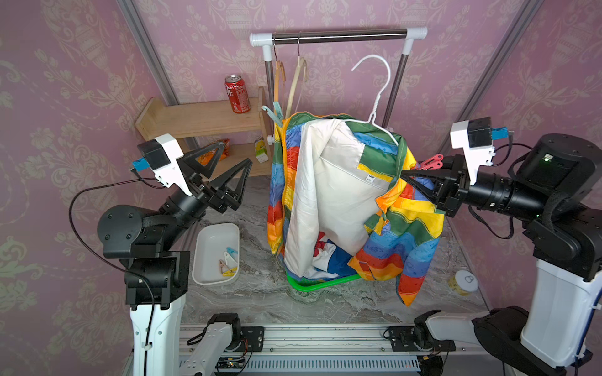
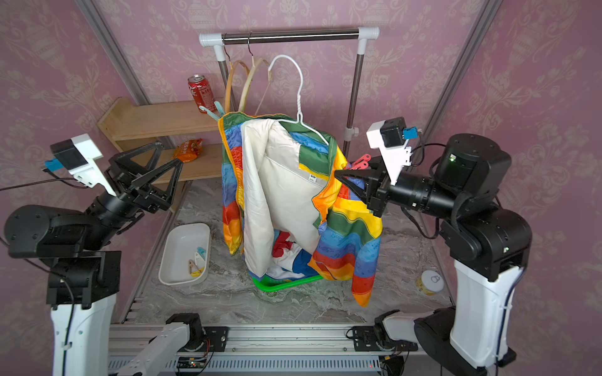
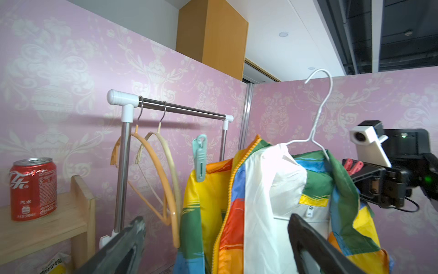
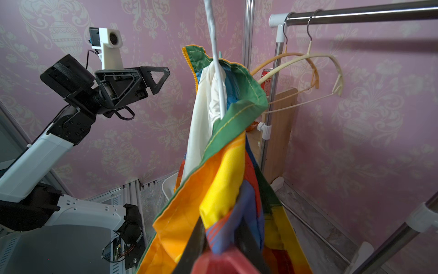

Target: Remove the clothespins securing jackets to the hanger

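Observation:
A rainbow-striped jacket (image 1: 410, 250) with white lining is on a white hanger (image 1: 375, 100), which is not hooked on the rail. My right gripper (image 1: 404, 174) is shut on the jacket's bunched fabric near one shoulder. At that gripper sits a pink clothespin (image 1: 431, 162); in the right wrist view it shows blurred at the bottom edge. Upright on the jacket's other shoulder is a pale teal clothespin (image 3: 199, 157). My left gripper (image 1: 235, 154) stands open and empty, to the left of the jacket; its blurred fingers (image 3: 121, 246) frame the jacket in the left wrist view.
A white bin (image 1: 216, 253) holds several clothespins below the left arm. Two empty hangers (image 3: 157, 173) hang from the metal rail (image 1: 341, 36) close to the jacket's left shoulder. A shelf (image 1: 200, 119) bears a red can (image 1: 237, 94). The green basket (image 1: 323, 285) lies under the jacket.

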